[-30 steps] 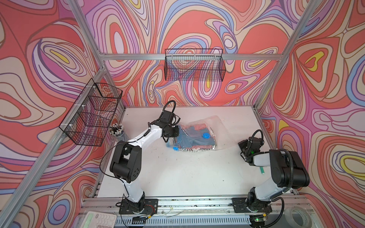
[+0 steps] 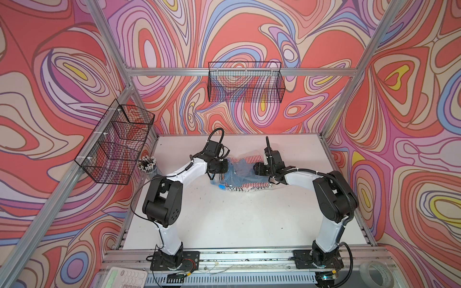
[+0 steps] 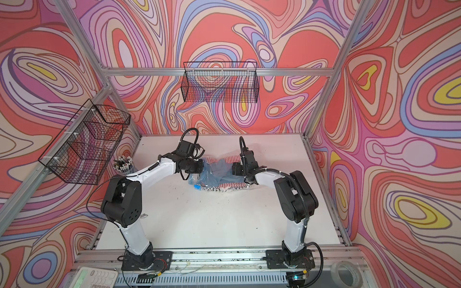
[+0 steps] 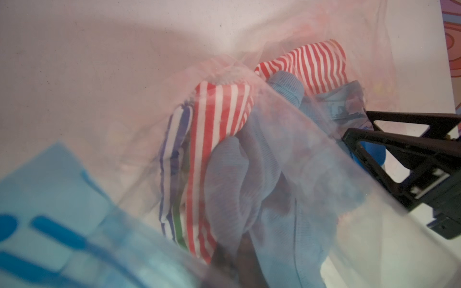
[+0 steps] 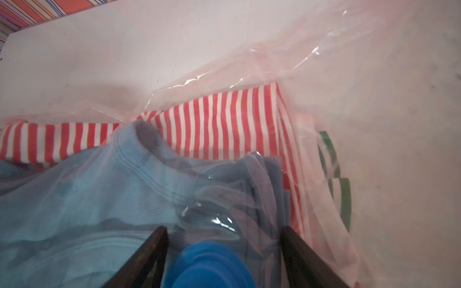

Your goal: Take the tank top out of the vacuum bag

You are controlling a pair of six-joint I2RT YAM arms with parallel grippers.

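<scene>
On the table lies the clear vacuum bag point(image 5: 307, 62), with a ribbed light-blue tank top point(image 5: 86, 196) inside it. Red-and-white striped cloth point(image 5: 225, 120) shows beneath and around the blue fabric. My left gripper point(image 2: 224, 166) is shut at the bag's left end, where the film is raised; its fingertips are hidden in the left wrist view, and I cannot tell how much film they pinch. My right gripper stands open over the bag, its fingers on either side of the round blue valve point(image 5: 209, 268).
A cup of cotton-tipped sticks point(image 2: 148, 165) stands at the table's left edge. Wire baskets hang on the back frame point(image 2: 245, 86) and the left frame point(image 2: 115, 144). The front of the white table point(image 2: 240, 220) is clear.
My right gripper has swept left from the table's right side to the bag's valve, covering it from above. The bag's right end now looks drawn in. The left gripper has barely moved.
</scene>
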